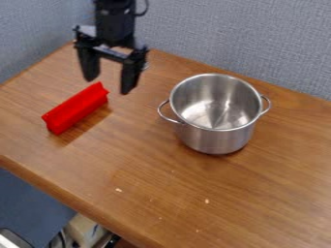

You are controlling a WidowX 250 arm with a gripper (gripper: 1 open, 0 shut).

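My black gripper (111, 66) hangs open at the upper left, slightly blurred, its two fingers apart above the back left of the wooden table (168, 208). Below it lies a red oblong block (75, 108), angled from lower left to upper right, apart from the fingers. A steel pot (215, 123) with two wire side handles stands right of centre; its visible inside is empty.
Grey padded walls (246, 39) border the back of the table. The front and right of the tabletop are clear. Cables and some hardware show beyond the table's lower left edge.
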